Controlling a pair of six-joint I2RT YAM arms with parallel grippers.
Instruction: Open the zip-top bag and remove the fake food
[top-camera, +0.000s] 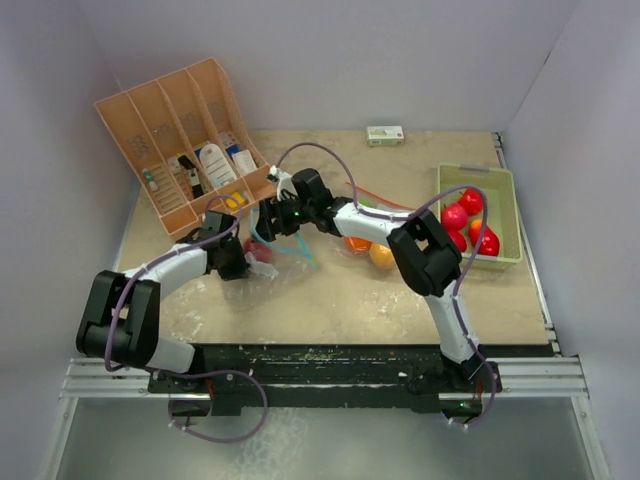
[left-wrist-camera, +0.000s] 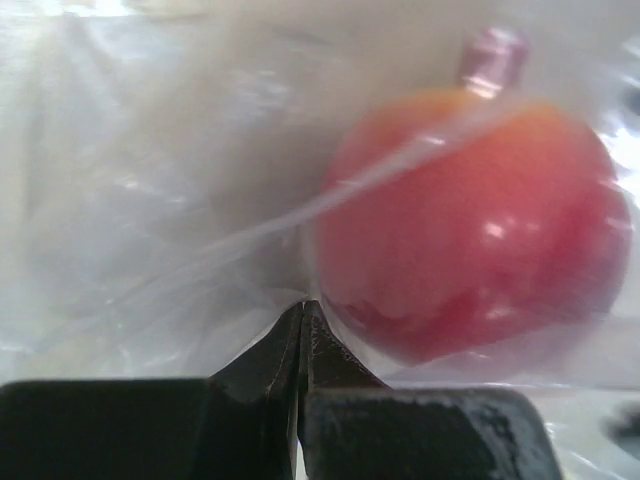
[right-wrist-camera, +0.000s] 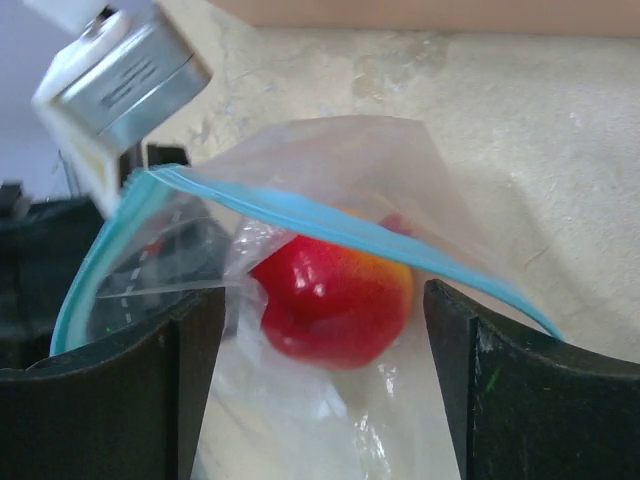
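Note:
A red fake fruit, also large in the left wrist view (left-wrist-camera: 465, 230), lies inside a clear bag with a blue zip strip. My left gripper is shut against the plastic just left of the fruit, nothing visible between its fingers. My right gripper is over the bag's opening, its fingers apart on either side of the fruit; whether they touch it is unclear.
Another bag with orange and green fake fruit (top-camera: 382, 255) lies right of centre, under the right arm. A green bin (top-camera: 508, 215) with red fruit stands at right, a wooden organiser (top-camera: 140, 110) at upper left.

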